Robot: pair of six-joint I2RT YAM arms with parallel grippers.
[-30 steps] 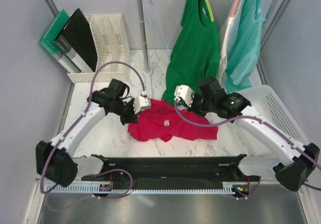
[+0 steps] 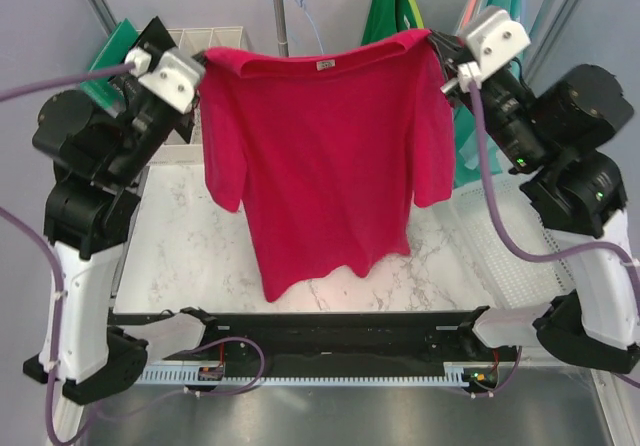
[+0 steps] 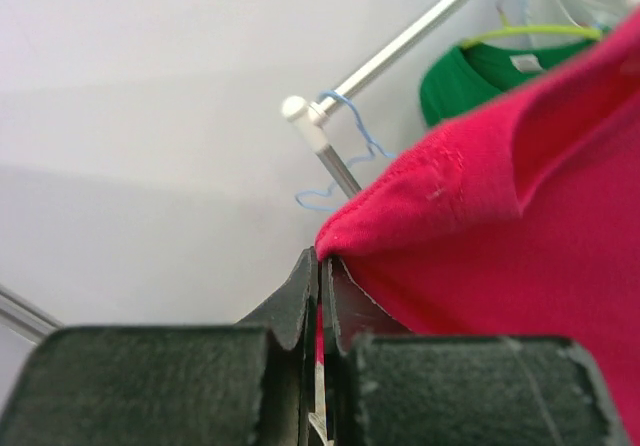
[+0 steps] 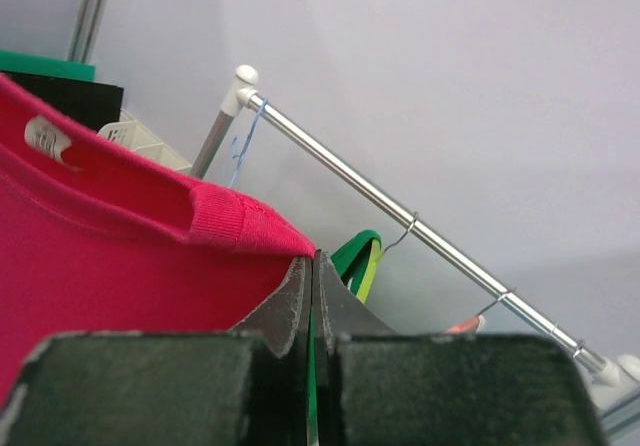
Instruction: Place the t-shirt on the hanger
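The red T-shirt hangs stretched between my two grippers, front spread, hem draped near the marble table. My left gripper is shut on its left shoulder, at the collar's side. My right gripper is shut on the opposite shoulder. A blue wire hanger hangs on the rail, behind the shirt in the top view.
A green shirt and teal garments hang on the rack's right. A file holder stands back left, a white basket at right. The arms fill both sides.
Both grippers have risen and spread apart, lifting the red shirt from a crumpled heap on the table into a hanging, stretched shape.
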